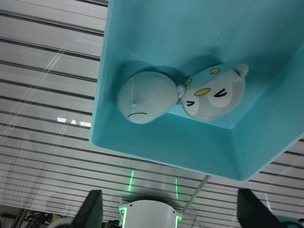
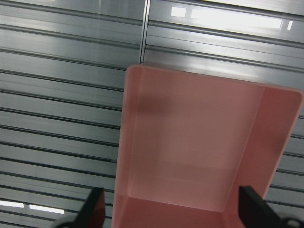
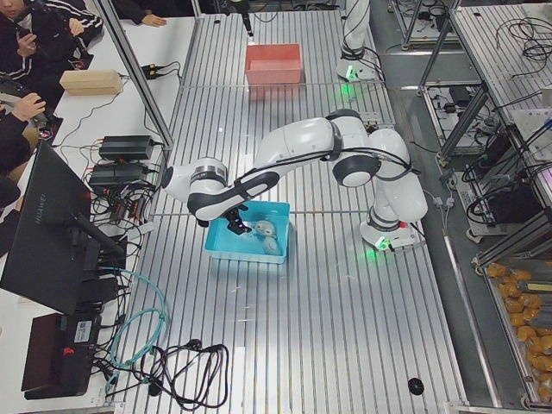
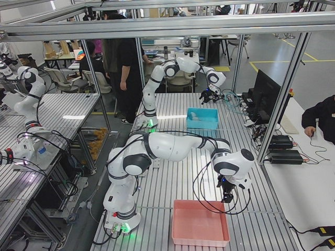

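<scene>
Two small plush toys lie together in a blue bin: a grey round one with a frown and a penguin-faced one with yellow beak and white ears. My left gripper hangs open above the bin, its fingers wide apart at the bottom of the left wrist view, nothing between them. My right gripper is open over an empty red bin, which stands at the other end of the table in the camera left view.
Black cables and a teal cable lie at the near left, beside a monitor on the side table. The slatted table is clear between and around the bins. People sit along the left side.
</scene>
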